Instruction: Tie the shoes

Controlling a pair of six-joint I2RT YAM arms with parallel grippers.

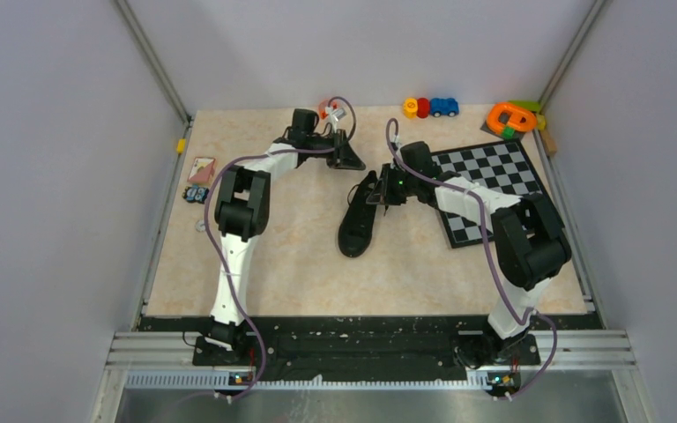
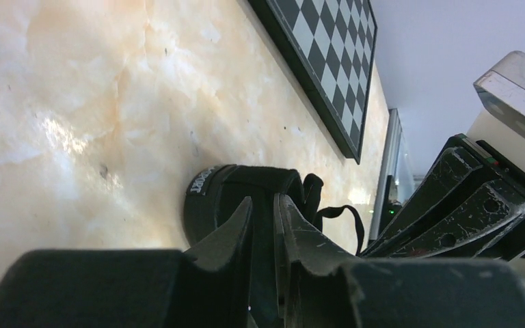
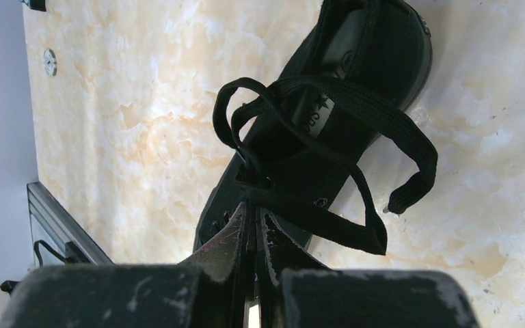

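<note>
A black shoe (image 1: 355,229) lies upright at mid-table, its loose laces (image 3: 383,123) looped over the opening and hanging to one side in the right wrist view. My right gripper (image 1: 379,196) is over the shoe's lacing, shut, with its fingertips at the lace band; whether they pinch lace is unclear. My left gripper (image 1: 353,163) is just behind and left of the shoe's heel end (image 2: 219,184), apart from it in the top view. Its fingertips are close together in the left wrist view; how far open is hard to tell.
A checkered board (image 1: 494,163) lies at the right. Toys (image 1: 443,107) stand along the back edge, with small items (image 1: 201,172) at the left. The front-centre table is clear.
</note>
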